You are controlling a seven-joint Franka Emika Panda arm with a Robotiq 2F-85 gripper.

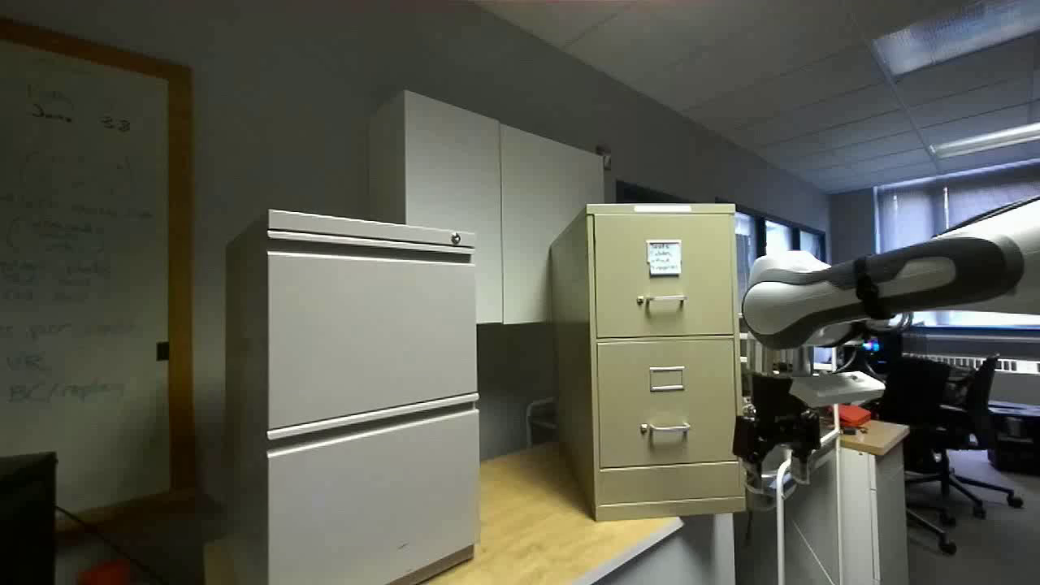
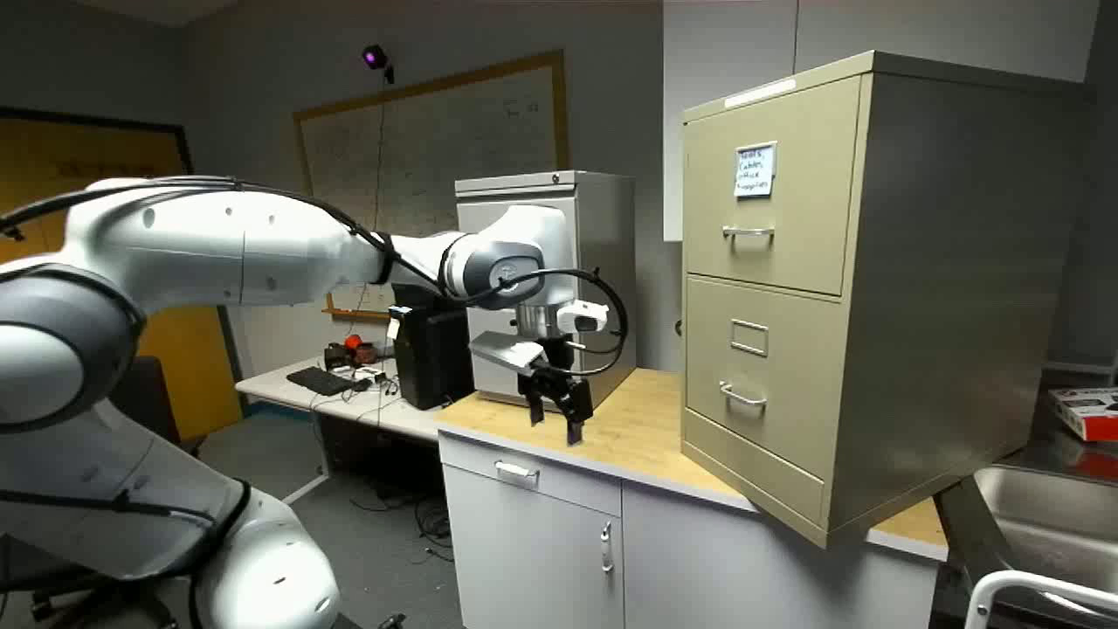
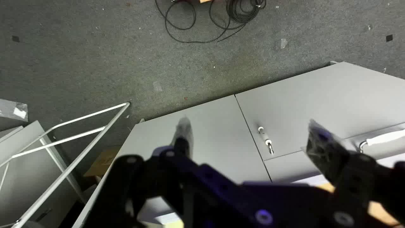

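My gripper (image 2: 555,425) stands open and points down, its fingertips wide apart with nothing between them. In the second exterior view it appears in front of the counter's front edge. The wrist view looks down past both blurred fingers (image 3: 184,136) at the white base cabinet (image 3: 212,133) and the floor. A tan filing cabinet (image 1: 665,390) with two shut drawers stands on the wooden counter (image 2: 639,419). A grey two-drawer cabinet (image 1: 370,341), also shut, stands on the counter beyond the gripper in the second exterior view.
A sink (image 2: 1059,524) and a white metal rail (image 2: 1048,587) lie right of the tan cabinet. The base cabinet has a drawer handle (image 2: 516,470) and a door handle (image 2: 605,547). Cables (image 3: 243,11) lie on otherwise mostly open floor (image 3: 114,57).
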